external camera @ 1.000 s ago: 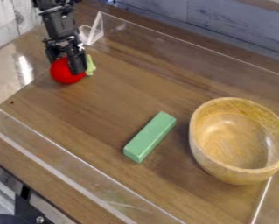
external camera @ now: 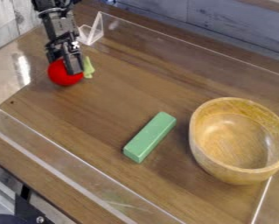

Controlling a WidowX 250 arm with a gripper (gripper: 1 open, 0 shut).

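Observation:
My gripper [external camera: 66, 65] reaches down at the back left of the table, its fingers over a round red object [external camera: 61, 78]. Whether they are closed on it is hard to tell at this size. A small pale green item [external camera: 89, 67] lies just to the right of the red one, partly behind the gripper.
A green block [external camera: 149, 136] lies front centre, with a large wooden bowl [external camera: 236, 163] to its right. The middle of the wooden table [external camera: 148, 79] is clear. A wall [external camera: 212, 26] runs along the back.
The gripper has shifted slightly over the red object, which shows a little differently beneath the fingers. The block and bowl have not moved.

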